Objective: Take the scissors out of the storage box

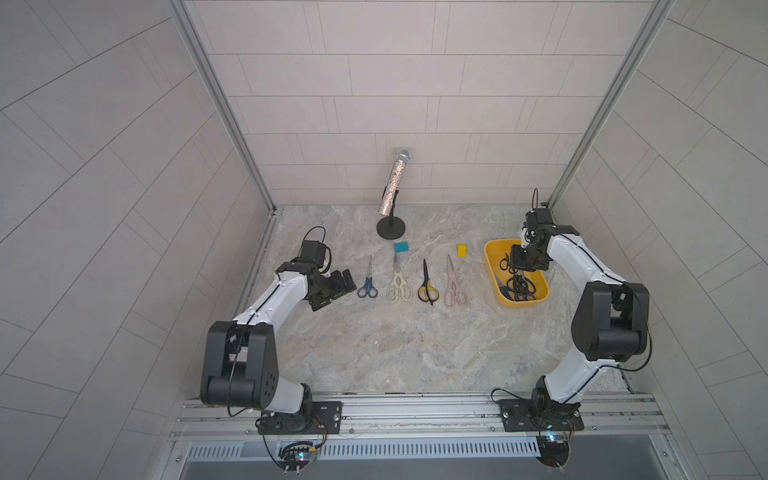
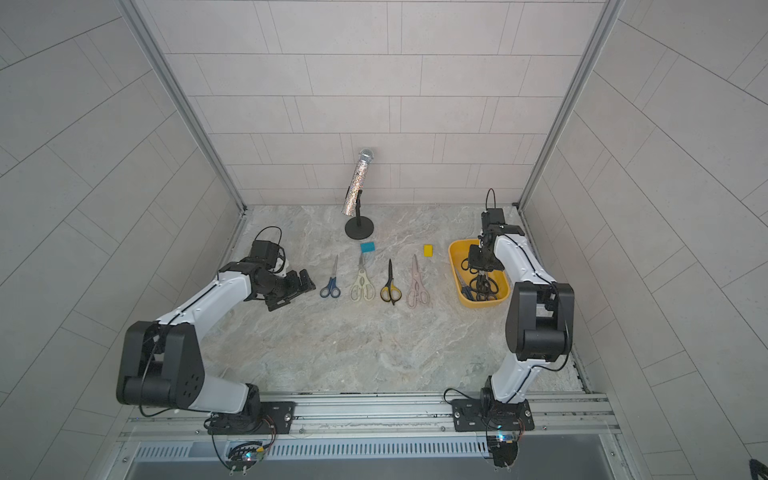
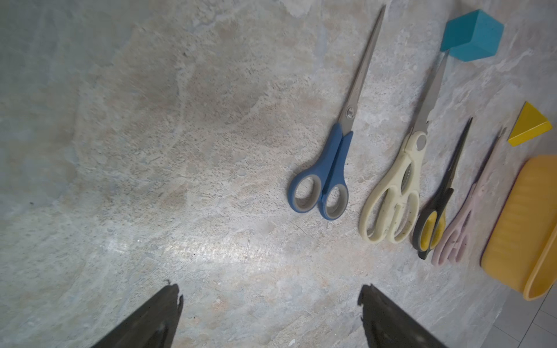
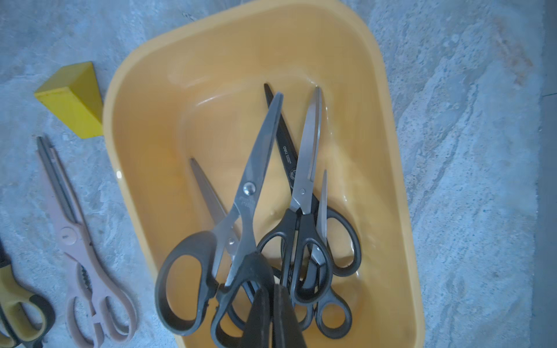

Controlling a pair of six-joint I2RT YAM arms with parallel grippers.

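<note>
In the right wrist view my right gripper is shut at the bottom on the handle ring of dark-grey-handled scissors (image 4: 248,188). These look large and near, tilted above the other scissors in the yellow storage box (image 4: 400,214). Below them several black-handled scissors (image 4: 307,174) lie overlapping on the box floor. From the top left view, the right gripper hangs over the box, hiding part of its inside. Far off on the left side, my left gripper stands open over bare tabletop, nothing between its fingers.
A row of scissors lies left of the box: blue (image 3: 327,179), cream (image 3: 400,185), black-yellow (image 3: 435,220) and pink (image 3: 458,232). Behind them are a blue block (image 3: 473,34), a yellow block (image 4: 75,98) and a microphone stand (image 1: 391,229). The front table area is clear.
</note>
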